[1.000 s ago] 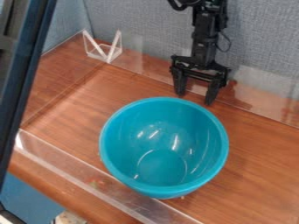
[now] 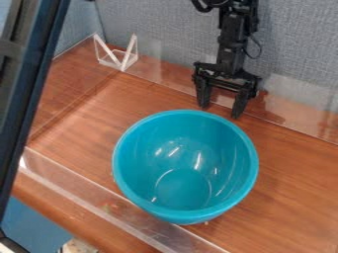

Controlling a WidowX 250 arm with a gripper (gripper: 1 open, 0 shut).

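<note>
My black gripper (image 2: pixel 219 104) hangs at the top centre, low over the back of the wooden surface, its two fingers spread open with nothing between them. A large empty turquoise bowl (image 2: pixel 185 166) sits in front of it, toward the bottom middle of the view, apart from the fingers.
A small white wire-like frame (image 2: pixel 115 54) stands in the back left corner. Clear panels edge the wooden surface (image 2: pixel 93 109) along the front left and back. A dark post (image 2: pixel 20 79) runs down the left side. The left and right of the surface are free.
</note>
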